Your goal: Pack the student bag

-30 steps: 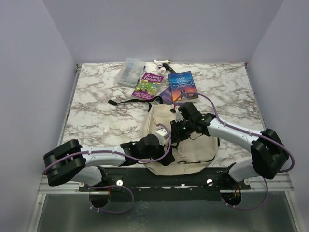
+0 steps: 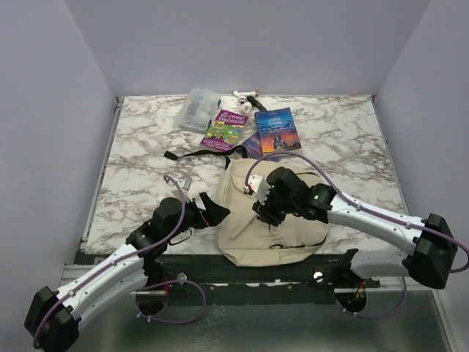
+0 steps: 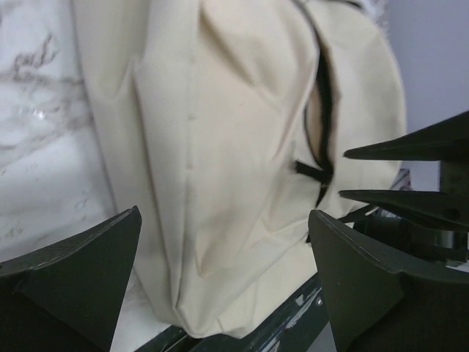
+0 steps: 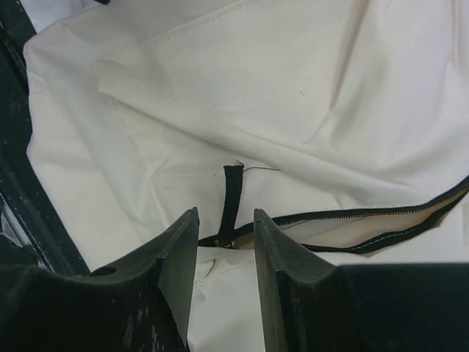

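The cream fabric bag (image 2: 249, 231) lies flat at the front middle of the table. Its black zipper (image 4: 381, 213) is partly parted, and a dark pull tab (image 4: 232, 196) stands out by one end of it. My right gripper is open over the bag, its two fingertips a little apart near the tab, with nothing between them. At the bag's left edge my left gripper is wide open and empty. In the top view a purple book (image 2: 226, 130) and a blue book (image 2: 277, 131) rest behind the bag.
A clear plastic case (image 2: 198, 110) lies at the back left. Beside it are a white object (image 2: 244, 101) and a dark item (image 2: 256, 103). A black strap (image 2: 194, 154) stretches left from the bag. The table's left and right sides are bare.
My left gripper has moved back from the bag's middle to its left side and now stands open. The right gripper has shifted slightly left over the bag.
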